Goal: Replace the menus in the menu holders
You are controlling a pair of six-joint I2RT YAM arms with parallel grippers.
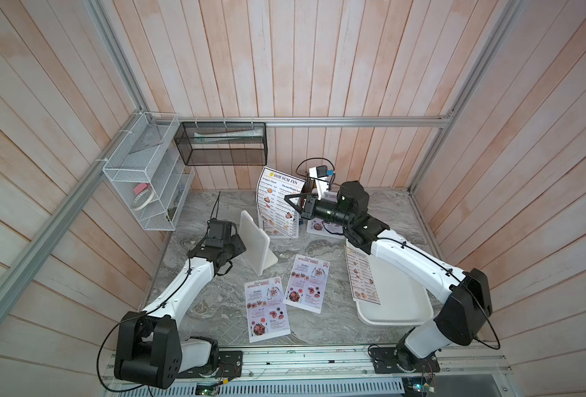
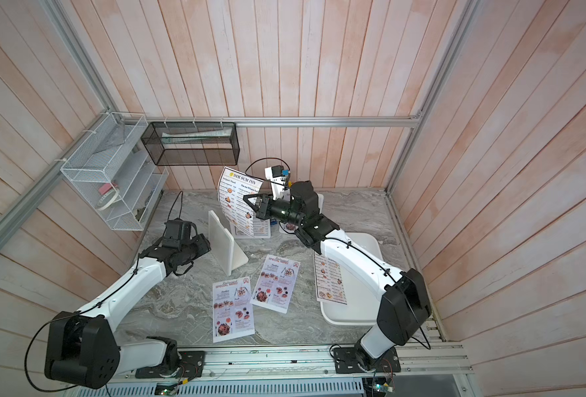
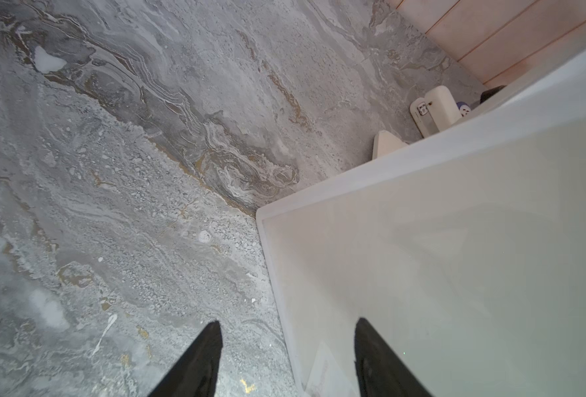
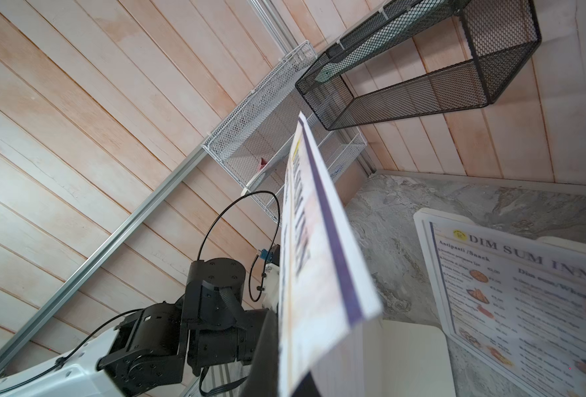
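A Dim Sum Inn menu sheet (image 2: 234, 198) hangs bent in the air, with my right gripper shut on it; in the right wrist view it shows nearly edge-on. Beyond it, a holder displays another Dim Sum Inn menu (image 4: 524, 291). A white menu holder (image 1: 255, 243) stands to the left, its blank panel (image 3: 438, 251) filling the right of the left wrist view; whether its front bears a sheet is hidden. Beside that panel, my left gripper is partly open, nothing visible between its fingers. Two Special Menu sheets (image 1: 268, 311) lie flat on the table.
At the right, another menu sheet (image 1: 362, 274) overlaps a white tray (image 1: 399, 287). A further holder with a pinkish menu (image 1: 319, 227) stands partly behind the right arm. A black mesh basket (image 1: 220, 155) and white wire shelves (image 1: 144, 158) hang at the back left.
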